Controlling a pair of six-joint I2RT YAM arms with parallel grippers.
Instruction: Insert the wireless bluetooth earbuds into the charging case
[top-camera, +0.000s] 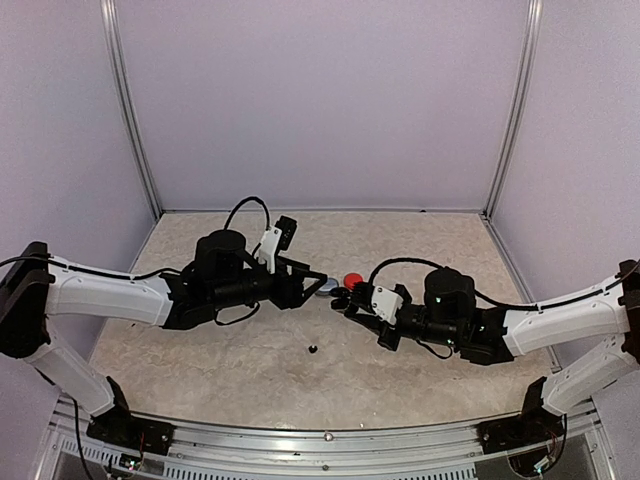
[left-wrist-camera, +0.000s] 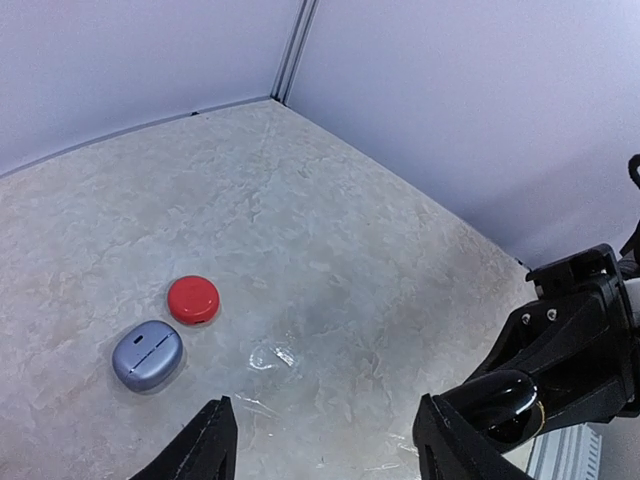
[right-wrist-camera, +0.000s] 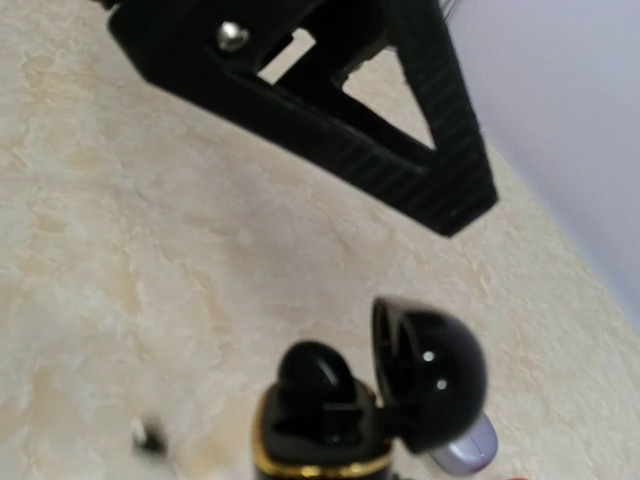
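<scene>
My right gripper (top-camera: 350, 305) is shut on the black charging case, gold-rimmed, with its lid standing open and a black earbud showing in it; the left wrist view shows the case (left-wrist-camera: 485, 410) at lower right. My left gripper is part open beside and above the case, nothing visible between its fingers. A small dark object (top-camera: 313, 349), blurred in the right wrist view (right-wrist-camera: 150, 437), lies on the table below the grippers, likely an earbud.
A red round object (left-wrist-camera: 193, 298) and a grey-blue oval object (left-wrist-camera: 147, 354) lie on the table behind the grippers. The table (top-camera: 220, 370) is otherwise mostly clear, bordered by walls and a metal rail.
</scene>
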